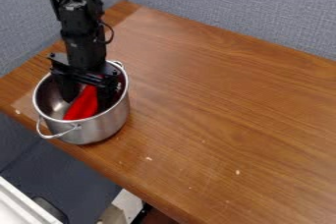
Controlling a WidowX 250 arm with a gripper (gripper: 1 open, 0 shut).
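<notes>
A steel pot (pixel 92 127) with wire handles stands near the left edge of the wooden table. My black gripper (pixel 84 84) reaches down from the top left into the pot's mouth. A red object (pixel 83 104) lies tilted inside the pot, just below the gripper. The fingertips are dark against the pot's inside, so I cannot tell how far apart they are or whether they touch anything.
The wooden table (pixel 223 100) is bare to the right of the pot. Grey padded walls (pixel 223 7) rise behind it. A dark lower surface and a white object (pixel 20 208) are off the table at the lower left.
</notes>
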